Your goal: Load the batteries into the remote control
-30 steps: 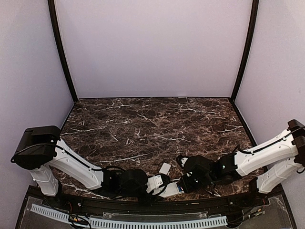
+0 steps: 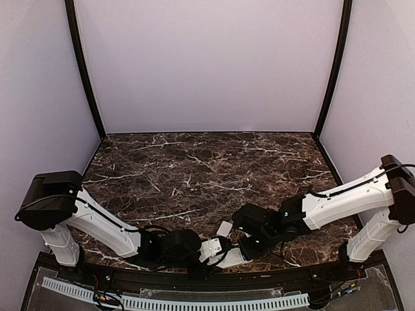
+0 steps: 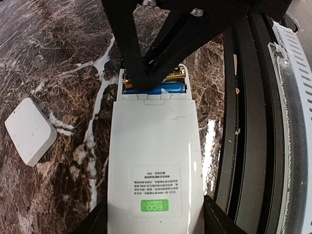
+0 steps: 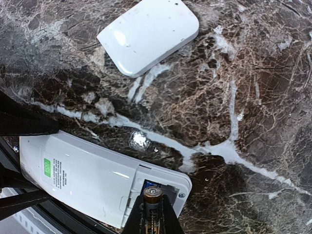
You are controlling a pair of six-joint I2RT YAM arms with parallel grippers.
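Observation:
The white remote control point(image 3: 155, 131) lies back side up, with my left gripper shut around its sides. At its far end the battery compartment is uncovered, and a blue battery point(image 3: 163, 88) lies inside. My right gripper is shut on a second, gold-and-black battery point(image 4: 152, 196), held over the compartment with its copper end showing in the right wrist view. In the left wrist view, parts of this gold battery point(image 3: 176, 74) show behind the right fingers point(image 3: 146, 75), alongside the blue one. Whether it touches the compartment floor is hidden.
The white battery cover point(image 4: 151, 36) lies loose on the dark marbled table point(image 2: 207, 168), beside the remote. A black rail point(image 3: 246, 122) runs close along the remote's other side. The table's back half is clear.
My right arm has shifted left, and its gripper now covers more of the remote's compartment end. The left arm, remote and cover have stayed put.

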